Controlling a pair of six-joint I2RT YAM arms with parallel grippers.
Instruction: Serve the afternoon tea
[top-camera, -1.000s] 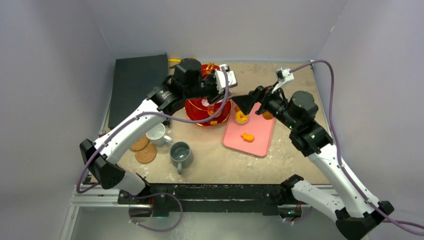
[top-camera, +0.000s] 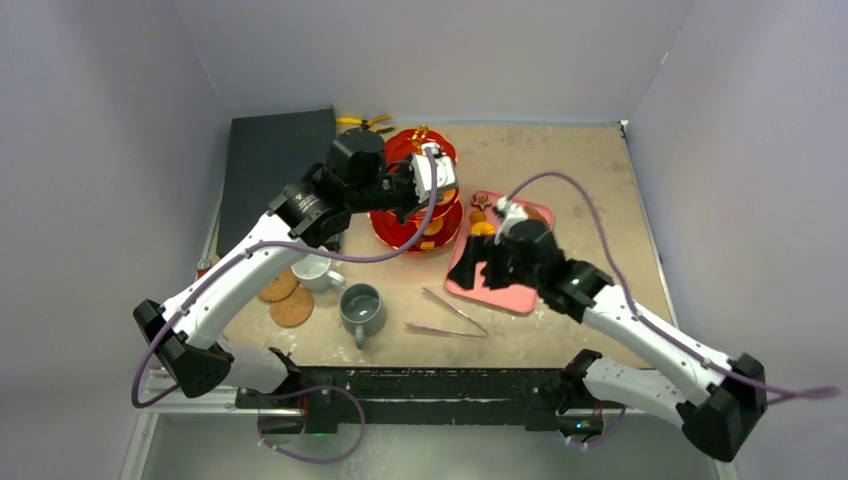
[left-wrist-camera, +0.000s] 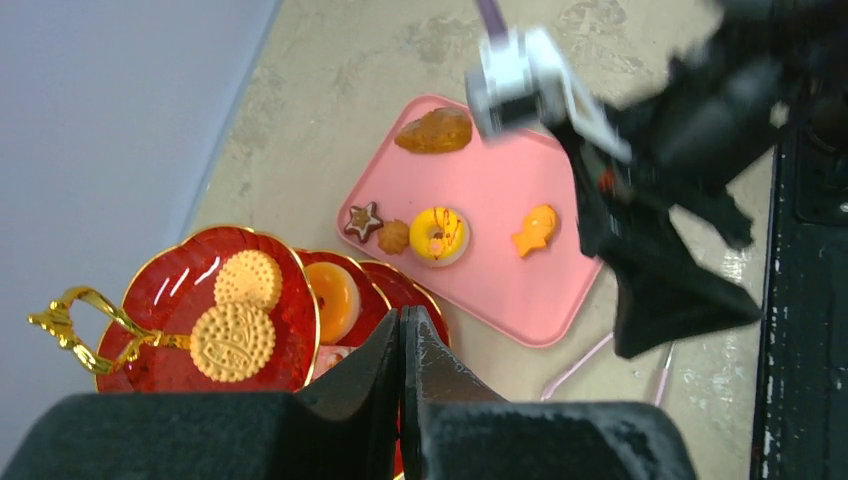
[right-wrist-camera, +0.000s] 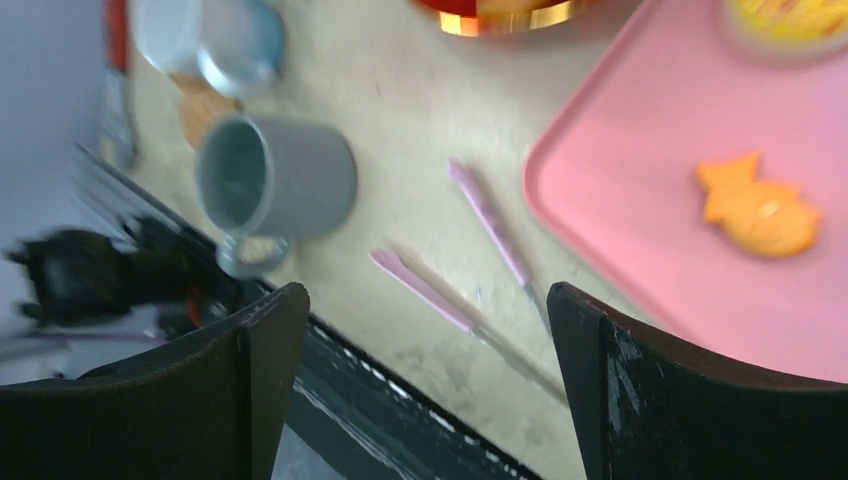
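Above the red tiered stand (left-wrist-camera: 160, 285), which holds biscuits (left-wrist-camera: 232, 342) and treats, my left gripper is shut with nothing visible between its fingers. My right gripper is open and empty, above a pair of pink-tipped tongs lying open on the table. The pink tray (left-wrist-camera: 470, 290) right of the stand holds a donut (left-wrist-camera: 439, 236), a fish-shaped piece (left-wrist-camera: 535, 230), a croissant-like pastry (left-wrist-camera: 433, 131) and small treats. A white cup (top-camera: 312, 270) and a grey mug (top-camera: 362, 312) stand at front left.
A dark board (top-camera: 260, 170) lies at back left, round coasters or biscuits (top-camera: 291, 309) at the left front, and yellow-handled items (top-camera: 353, 121) behind the stand. Walls enclose the back and sides; the far right of the table is clear.
My right gripper has swung toward the front and down over the pink-tipped tongs, which appeared on the table within the last second. My left arm has shifted slightly left.
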